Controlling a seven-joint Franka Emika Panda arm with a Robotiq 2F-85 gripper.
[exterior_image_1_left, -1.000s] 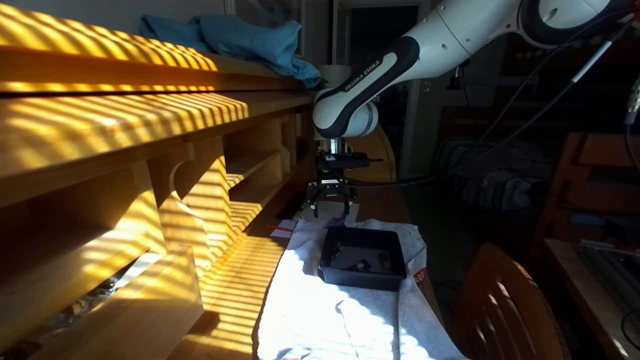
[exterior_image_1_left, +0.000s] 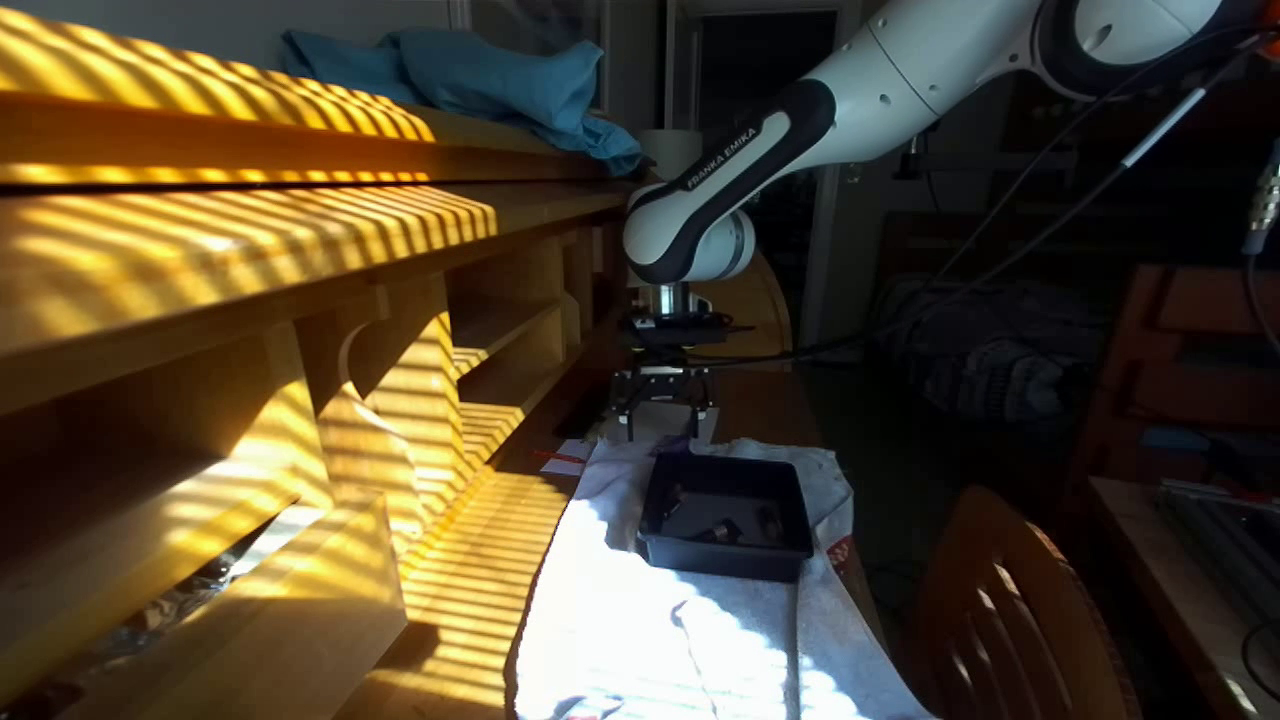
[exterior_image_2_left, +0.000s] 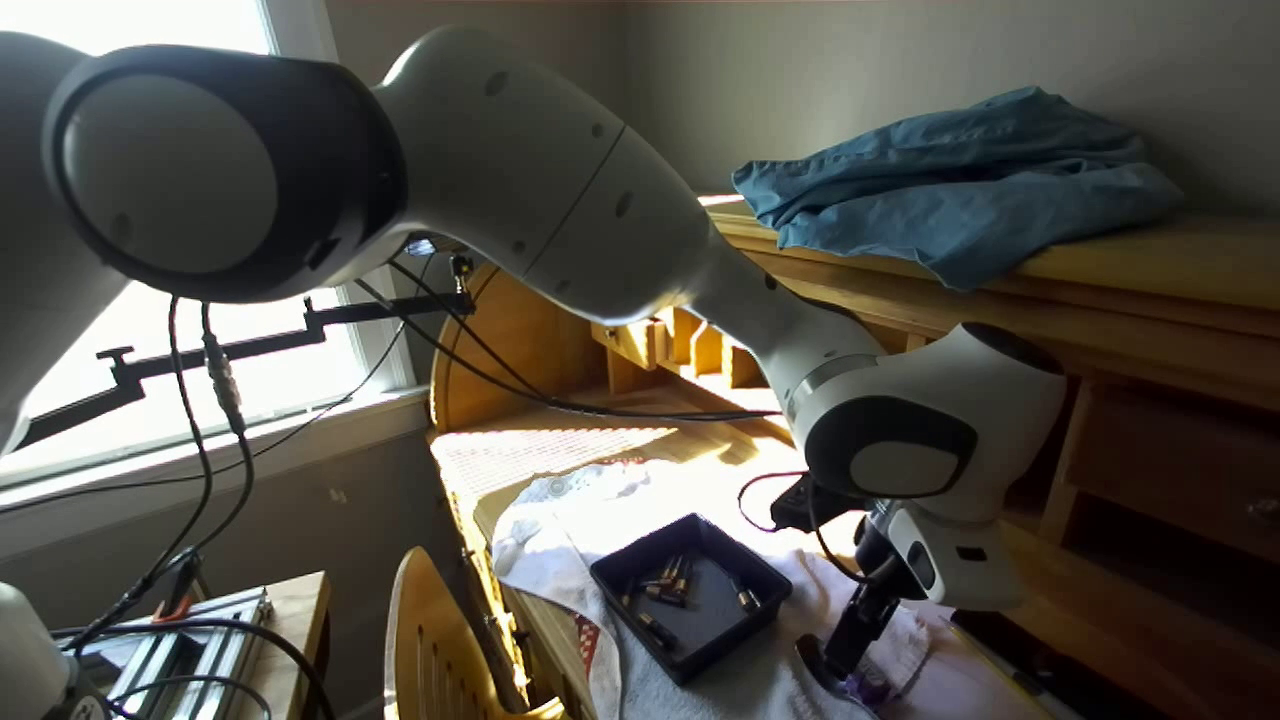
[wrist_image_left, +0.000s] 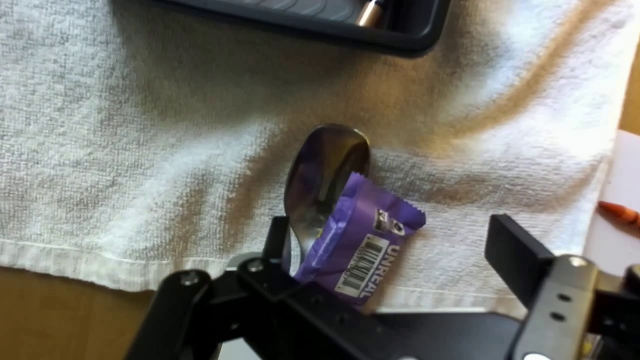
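A purple packet (wrist_image_left: 364, 240) marked UNREAL rests on the towel in the wrist view, overlapping a shiny metal spoon (wrist_image_left: 324, 162) whose handle is hidden. My gripper is open above them, its fingers set wide apart. The packet sits between the fingers but nearer the left one, and nothing is gripped. In exterior view 1 the gripper (exterior_image_1_left: 661, 424) points down just behind the dark tray (exterior_image_1_left: 726, 560). Exterior view 2 shows the purple packet (exterior_image_2_left: 872, 688) partly hidden by the gripper.
Several small dark and brass-coloured pieces (exterior_image_2_left: 672, 578) lie in the tray (exterior_image_2_left: 624, 558). An orange crayon (wrist_image_left: 621, 212) is off to the right on white paper. The wooden hutch (exterior_image_1_left: 414, 360) flanks the desk, and a wooden chair (exterior_image_1_left: 1020, 612) stands opposite.
The gripper has come down slightly and stays open. The tray and towel look unmoved.
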